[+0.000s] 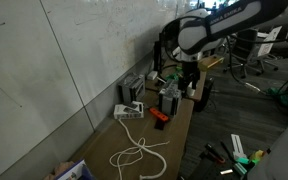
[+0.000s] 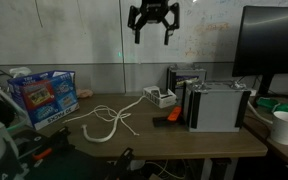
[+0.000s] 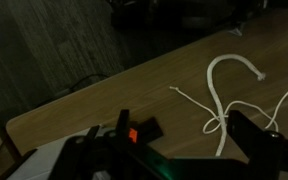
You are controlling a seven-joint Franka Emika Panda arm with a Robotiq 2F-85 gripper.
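High above the table, my gripper (image 2: pixel 152 38) stands open, its two fingers apart with nothing between them. In the wrist view the dark fingers (image 3: pixel 240 130) reach in from the lower edge. A white rope (image 3: pixel 220 95) lies loosely curled on the wooden table, partly bent into a hook shape. An orange and black tool (image 2: pixel 172 118) rests near the table's middle, beside a silver case (image 2: pixel 214 108). Behind it sits a white box-like device (image 2: pixel 160 97). None of these things touches the gripper.
A second silver case (image 2: pixel 187 75) stands at the back against the whiteboard wall. At the right are a dark monitor (image 2: pixel 269 45) and a white cup (image 2: pixel 285 127). A blue and red box (image 2: pixel 46 95) stands on the left.
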